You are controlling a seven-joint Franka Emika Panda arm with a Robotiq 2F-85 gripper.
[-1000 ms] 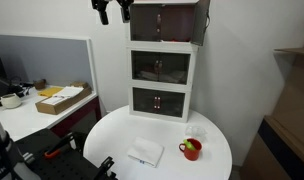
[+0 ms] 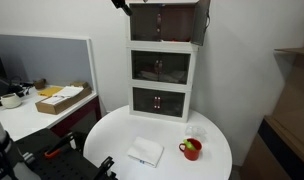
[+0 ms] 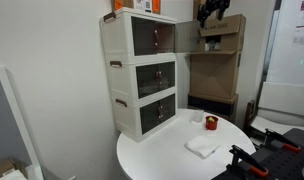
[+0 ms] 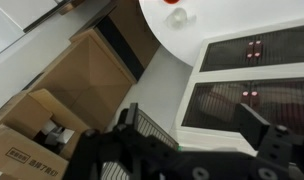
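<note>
My gripper is open with nothing between its fingers, one fingertip at each side of the wrist view. It hangs high up, near the top of the white cabinet (image 3: pixel 114 45), and only its lower tip shows at the top edge of exterior view 1. The cabinet has three stacked compartments with dark doors and red handles. Its top door (image 3: pixel 190 38) stands swung open, while the lower two are closed. On the round white table (image 2: pixel 112 128) are a folded white cloth (image 2: pixel 145 151) and a red mug (image 2: pixel 191 149) with something green in it.
A clear glass (image 2: pixel 196 131) stands behind the mug. Cardboard boxes (image 4: pixel 80 80) are stacked beyond the table. A side desk at the left holds an open box (image 2: pixel 60 99) and a white mug (image 2: pixel 9 101). The table's left part is bare.
In exterior view 1 my gripper has moved up and to the right, partly out of the frame. The cloth, mug, glass and cabinet have not moved.
</note>
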